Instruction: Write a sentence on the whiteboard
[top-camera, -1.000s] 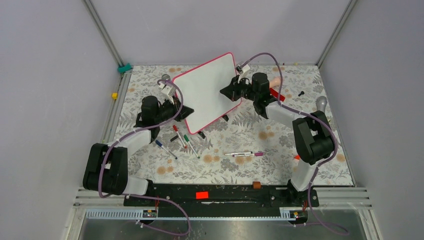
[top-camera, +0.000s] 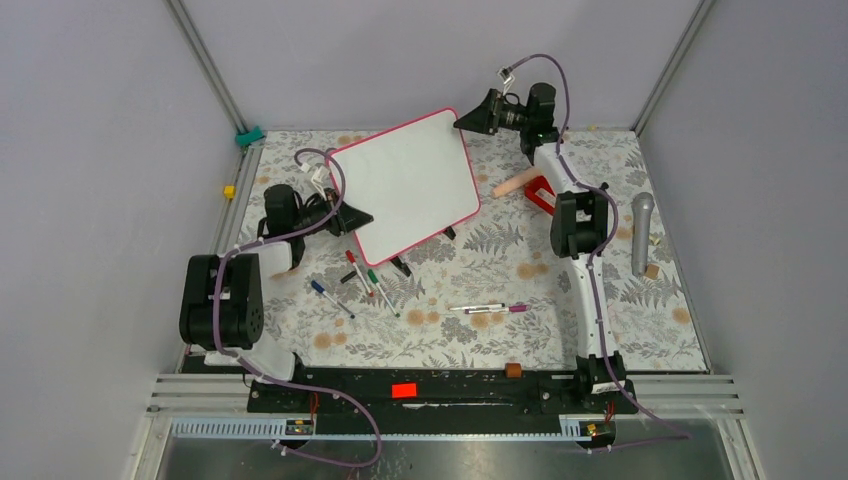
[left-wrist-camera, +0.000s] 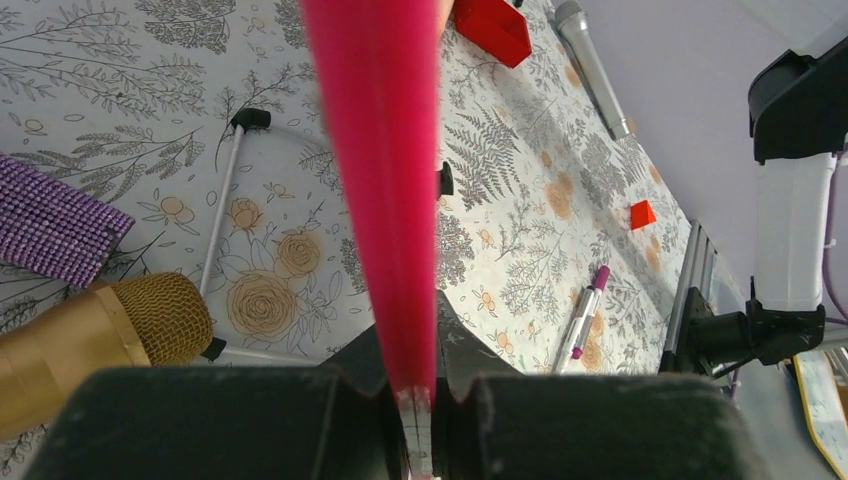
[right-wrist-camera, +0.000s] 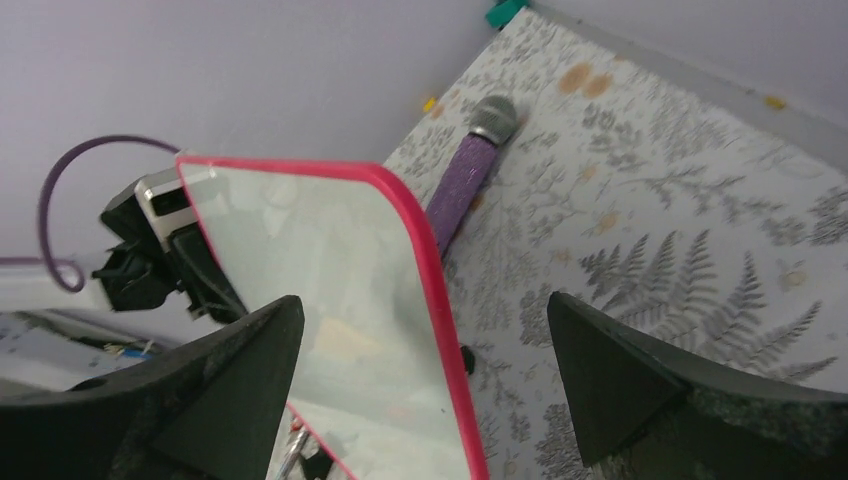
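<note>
The whiteboard (top-camera: 410, 185), white with a pink-red rim, stands tilted on the table, its black feet showing at the lower edge. My left gripper (top-camera: 362, 222) is shut on its left edge; in the left wrist view the pink rim (left-wrist-camera: 385, 200) runs down between the fingers. My right gripper (top-camera: 463, 125) is at the board's upper right corner with its fingers apart. In the right wrist view that corner (right-wrist-camera: 395, 185) lies between the spread fingers, with space on both sides. Red, green and blue markers (top-camera: 383, 293) lie in front of the board.
Two more markers (top-camera: 490, 309) lie at front centre. A red box (top-camera: 540, 195) and a silver microphone (top-camera: 642, 235) are to the right. Behind the board lie a purple microphone (right-wrist-camera: 470, 170) and a gold one (left-wrist-camera: 150, 320). The table's front middle is mostly clear.
My right gripper went from the board's right side to the upper right corner. My left gripper and the board's left edge shifted slightly left.
</note>
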